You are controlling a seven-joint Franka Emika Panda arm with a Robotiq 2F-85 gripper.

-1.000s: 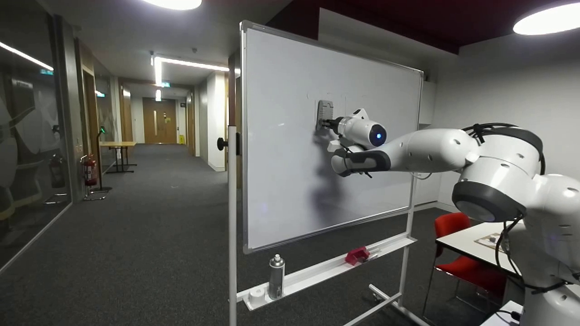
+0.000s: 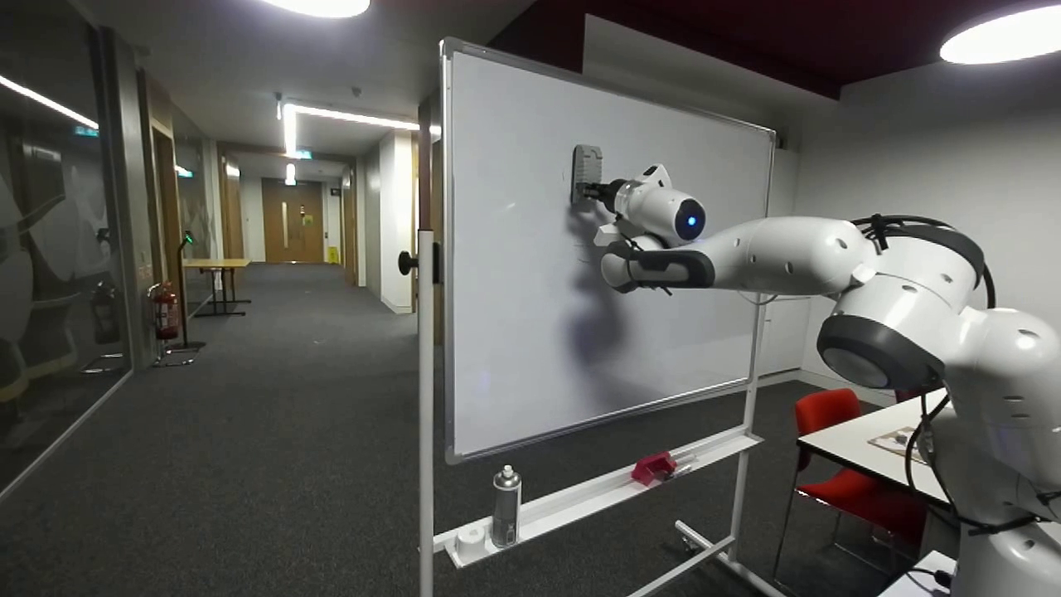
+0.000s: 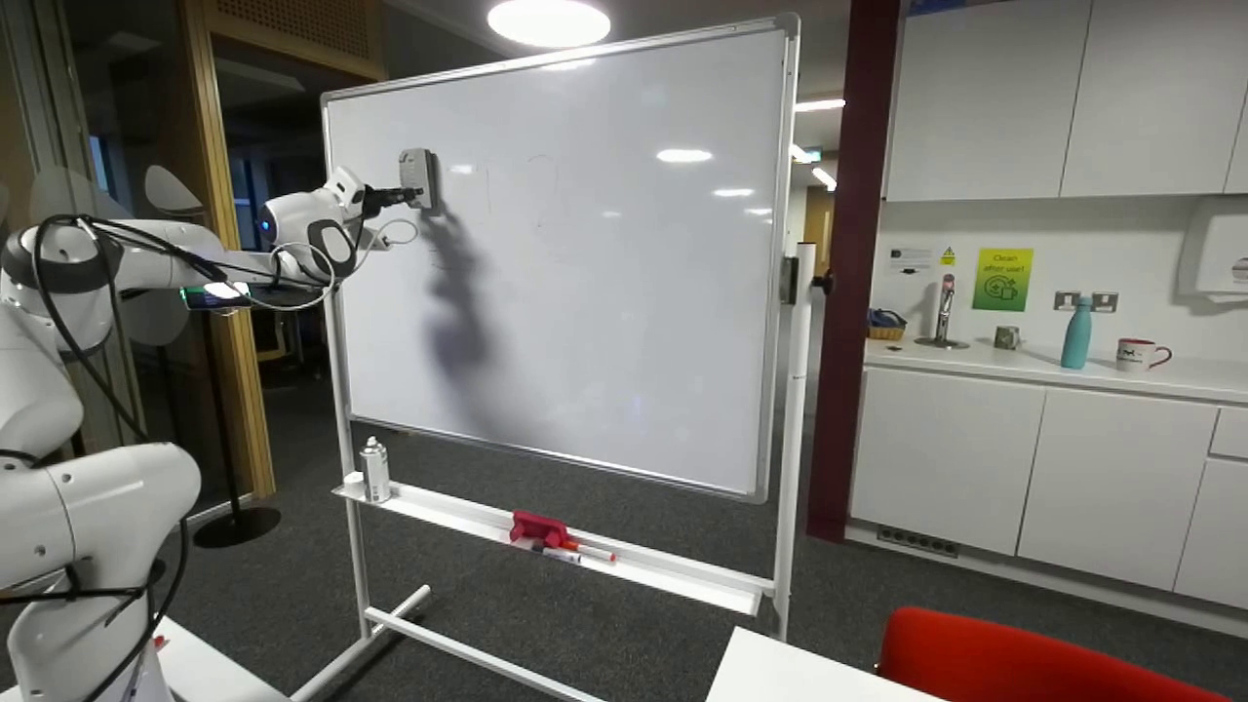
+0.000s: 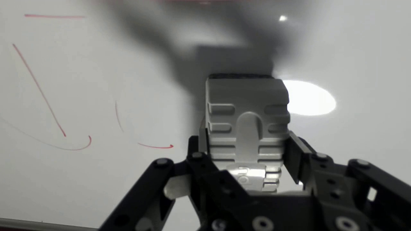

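Note:
A grey whiteboard eraser [image 4: 246, 115] is clamped between my gripper's [image 4: 247, 148] fingers, which press on its two sides. Its dark felt edge lies against or very near the whiteboard [image 2: 517, 328]; whether it touches all along cannot be told. In exterior view 1 the eraser [image 2: 588, 171] is on the board's upper part, and exterior view 2 places the eraser [image 3: 416, 177] toward the upper left. Thin red marker strokes [image 4: 40, 88] show on the board left of the eraser in the wrist view.
Below the board runs a tray [image 3: 679, 585] carrying a spray can [image 3: 374, 470], a white roll [image 2: 470, 539], a red holder [image 3: 538, 528] and markers [image 3: 591, 551]. A red chair [image 2: 830, 448] and white table stand beside the arm. Most of the board's surface is unobstructed.
The eraser, still gripped, has moved up the board and slightly left in exterior view 1. The arm has risen with it.

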